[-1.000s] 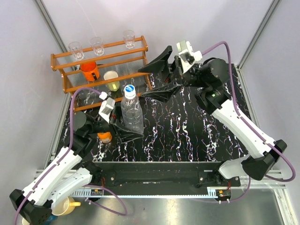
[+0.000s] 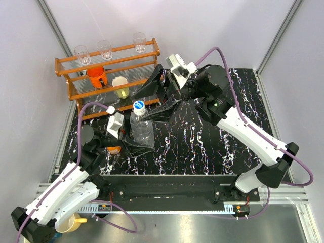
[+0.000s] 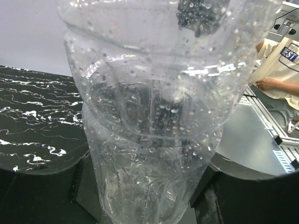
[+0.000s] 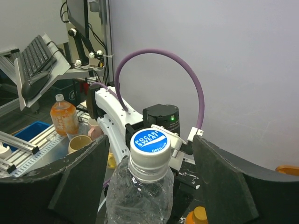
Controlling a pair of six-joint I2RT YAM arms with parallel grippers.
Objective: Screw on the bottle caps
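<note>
A clear, empty-looking bottle [image 2: 142, 130] stands nearly upright above the table, its base out of sight in the right wrist view. My left gripper [image 2: 137, 144] is shut on the lower body of the bottle, whose beaded plastic [image 3: 149, 112] fills the left wrist view. On its neck sits a white cap [image 4: 150, 156] with a blue top. How tightly it is seated cannot be told. My right gripper [image 2: 137, 107] is open, one finger [image 4: 77, 179] on either side of the cap, with visible gaps between cap and fingers.
Behind the bottle, a wooden rack [image 2: 107, 68] carries several glasses, an orange mug [image 2: 96, 77] and a yellow cup [image 2: 121, 87]. A small orange bottle [image 4: 198, 215] with an orange cap is low beside the left arm. The marbled table [image 2: 202, 147] is clear at right.
My right gripper has moved left and forward until its fingers straddle the cap, and they have drawn somewhat closer together. The left gripper and bottle have shifted only slightly.
</note>
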